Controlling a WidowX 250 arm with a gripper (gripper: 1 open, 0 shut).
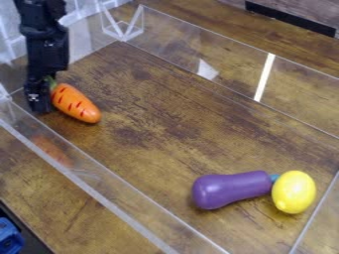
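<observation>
A toy carrot (pixel 74 102), orange with dark stripes, lies at the left side of the clear-walled enclosure, its green top toward the gripper (pixel 43 91). The black gripper is low against the left wall at that top end. Its fingers are dark and partly hidden, so whether they are closed on the carrot's top cannot be told.
A purple toy eggplant (pixel 232 189) and a yellow lemon (pixel 292 192) lie at the lower right. Transparent walls (pixel 93 189) border the wooden floor, whose middle is clear. A blue object (pixel 7 238) is outside at the lower left.
</observation>
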